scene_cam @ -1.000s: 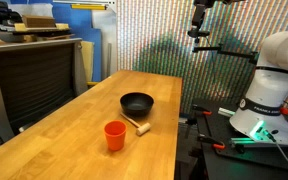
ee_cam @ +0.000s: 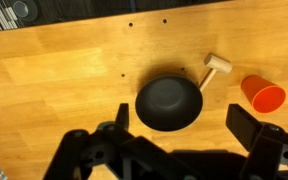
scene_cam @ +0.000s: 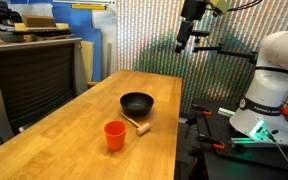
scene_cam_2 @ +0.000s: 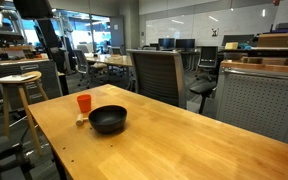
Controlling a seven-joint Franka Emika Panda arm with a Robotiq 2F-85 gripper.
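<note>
A black bowl [scene_cam: 137, 104] sits on the wooden table, seen from straight above in the wrist view as a dark round bowl [ee_cam: 169, 102]. Beside it lies a small wooden mallet [ee_cam: 215, 67], its handle end close to the bowl's rim. An orange-red cup [scene_cam: 115, 135] stands on the table on the mallet's other side; from above the cup [ee_cam: 263, 94] is at the right. High over the table hangs my gripper, open, its two dark fingers wide apart and nothing between them. In exterior view 1 the gripper [scene_cam: 180, 46] is near the top right, well clear of every object.
Much of the wooden table [scene_cam_2: 184, 140] is bare, with a long free stretch away from the bowl. An office chair [scene_cam_2: 159, 75] stands at the table's far side. The robot base [scene_cam: 259, 120] is by the table's edge.
The bowl, mallet and cup have stayed in place.
</note>
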